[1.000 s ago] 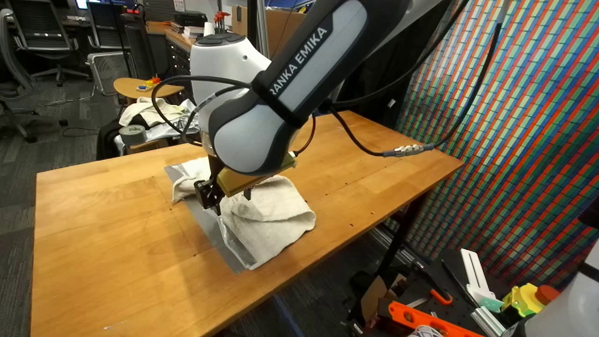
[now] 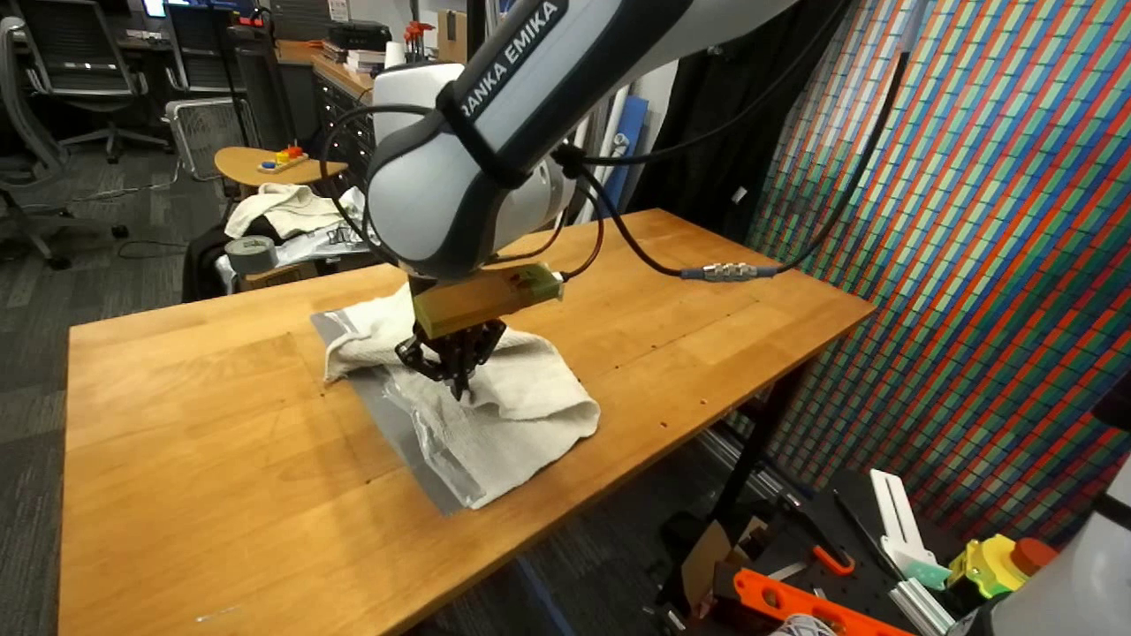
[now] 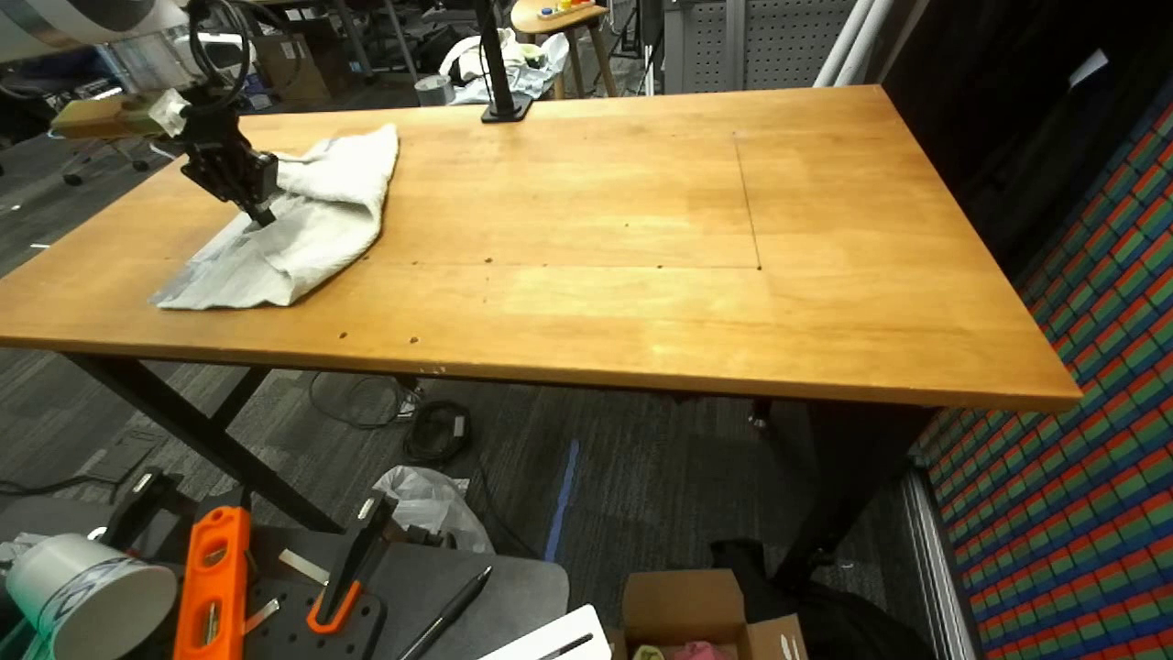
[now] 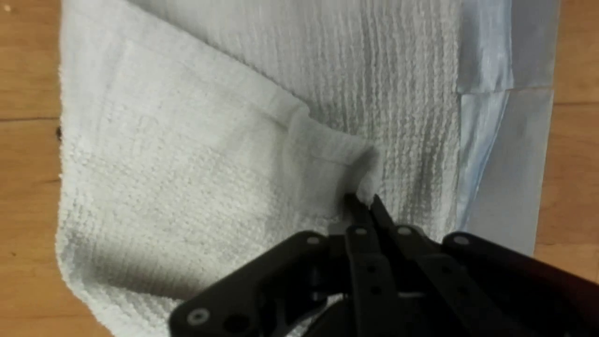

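Observation:
A whitish towel (image 2: 530,424) lies on the wooden table, partly folded over itself, with a grey tape-like strip (image 2: 398,424) along one side. My gripper (image 2: 459,390) points down at the towel's middle with its fingers together. Close up in the wrist view, the fingertips (image 4: 351,205) meet at the corner of the folded-over flap (image 4: 331,163), which curls up and looks pinched between them. Exactly how much cloth is caught is hidden by the fingers. From the other side, the gripper (image 3: 262,215) reaches down onto the towel (image 3: 330,225).
Bare tabletop (image 3: 572,220) stretches away from the towel, free of objects apart from a black post base (image 3: 507,108) at the far edge. Beyond the table's near edge is a dark cart with tools, among them an orange level (image 3: 213,583).
The gripper has turned and its fingers have gone from spread apart to shut at the towel's flap. The arm's wrist has shifted and its cables have swung. The towel lies almost as before.

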